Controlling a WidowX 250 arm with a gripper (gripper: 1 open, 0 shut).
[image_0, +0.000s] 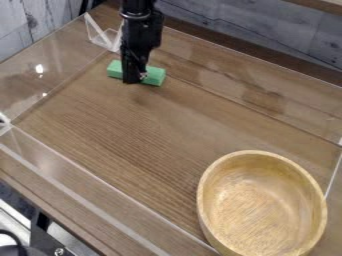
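A small green block lies flat on the wooden table near the back left. My black gripper reaches down from the top of the view to the block's middle, its tip at or just over the block. Whether the fingers are open or shut is too small to tell.
A large round beige bowl sits at the front right of the table. The middle of the table is clear. Walls or rims border the table at the back and at the left.
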